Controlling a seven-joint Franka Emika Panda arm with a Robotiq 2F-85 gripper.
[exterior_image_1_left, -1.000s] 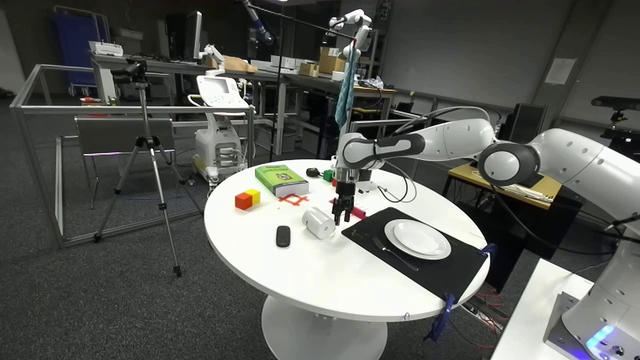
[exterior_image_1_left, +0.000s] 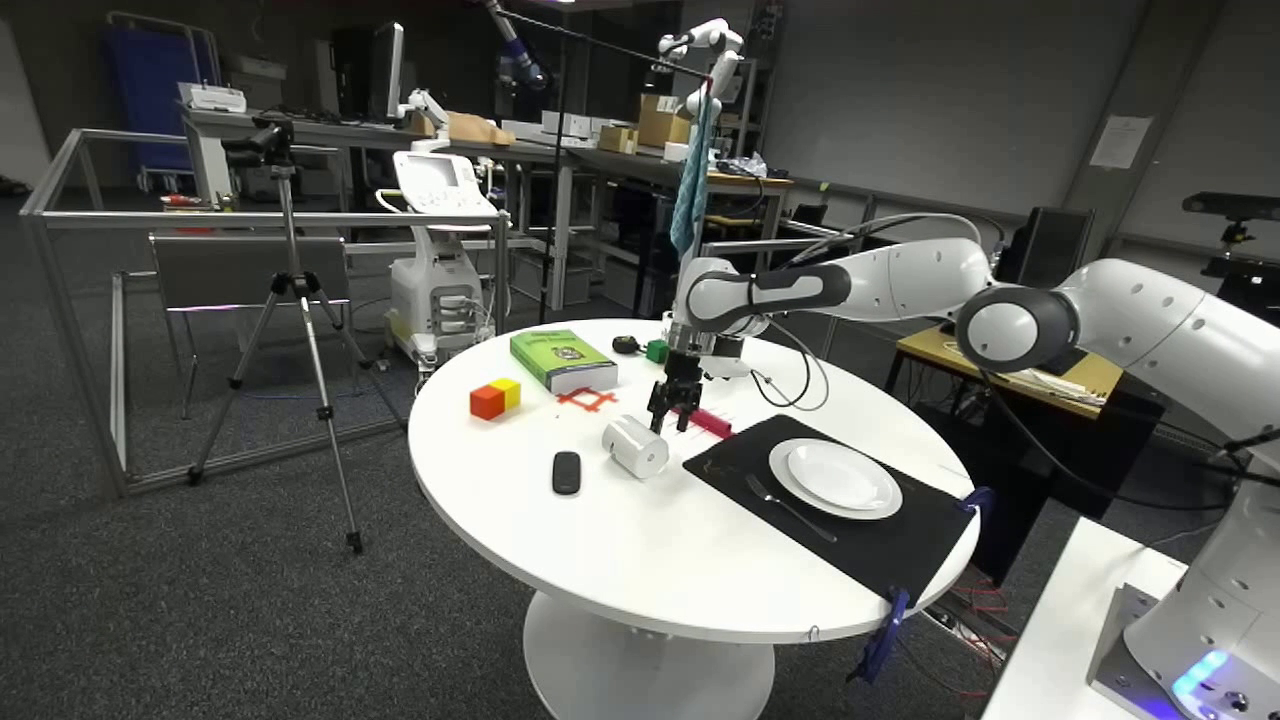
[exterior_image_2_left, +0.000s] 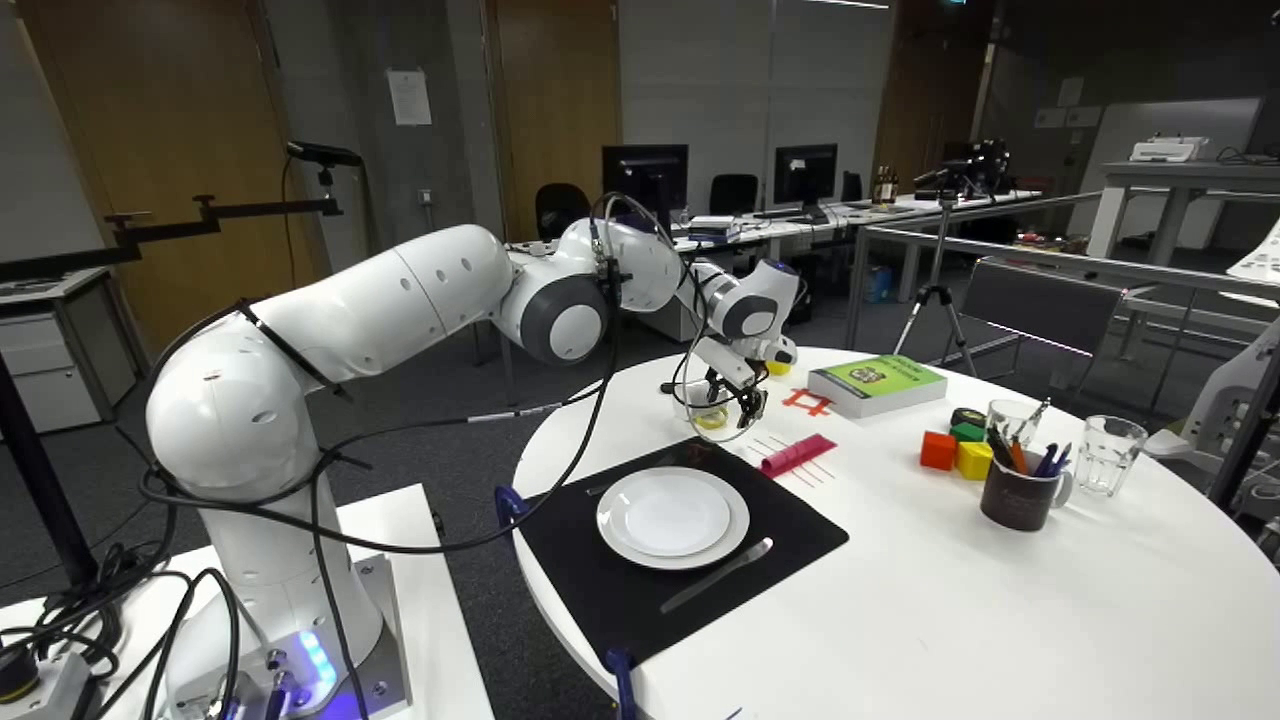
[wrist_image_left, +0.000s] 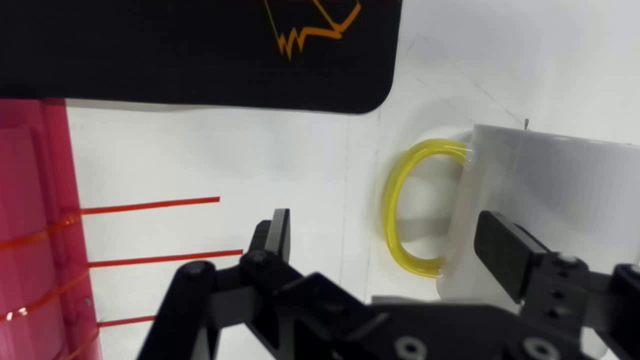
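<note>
A white mug (exterior_image_1_left: 633, 446) lies on its side on the round table. In the wrist view its yellow handle (wrist_image_left: 391, 204) points left, toward the middle of the picture. My gripper stands open and holds nothing, its fingers wide apart on either side of the handle. The right finger overlaps the mug's white wall (wrist_image_left: 540, 180), and whether it touches is hard to tell. Left of the handle, the other finger has bare table behind it. From the side, the gripper (exterior_image_1_left: 671, 418) appears at the mug's far right, low over the table.
A pink roll (wrist_image_left: 30, 222) with red strips lies left of the fingers. Beside it is the black placemat (exterior_image_1_left: 720, 462) with plates (exterior_image_1_left: 786, 482) and cutlery. A green book (exterior_image_1_left: 564, 360), coloured blocks (exterior_image_1_left: 487, 402) and a black mouse-like object (exterior_image_1_left: 566, 473) are spread around.
The gripper has shifted slightly left and up in exterior view 1, closer to the mug, and has turned so its fingers appear in a different orientation. The mug lies almost where it was.
</note>
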